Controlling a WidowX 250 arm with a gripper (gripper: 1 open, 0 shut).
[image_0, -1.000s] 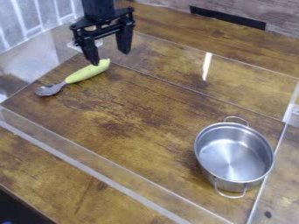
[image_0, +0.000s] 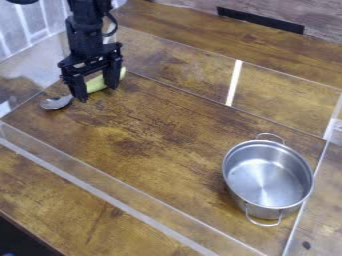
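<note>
At the upper left of the camera view my black gripper (image_0: 96, 78) is lowered over a pale green oblong object (image_0: 114, 84), its fingers open on either side of it and hiding much of it. A silver spoon (image_0: 56, 102) lies on the wooden table just left of the green object. Whether the fingers touch the object is unclear.
A steel pot (image_0: 267, 178) with two handles stands at the lower right. The wooden table (image_0: 147, 170) is otherwise clear in the middle. Clear panels or strips run along the edges of the work area.
My gripper has come down from above and behind the green object to sit over it. The spoon and pot look unmoved.
</note>
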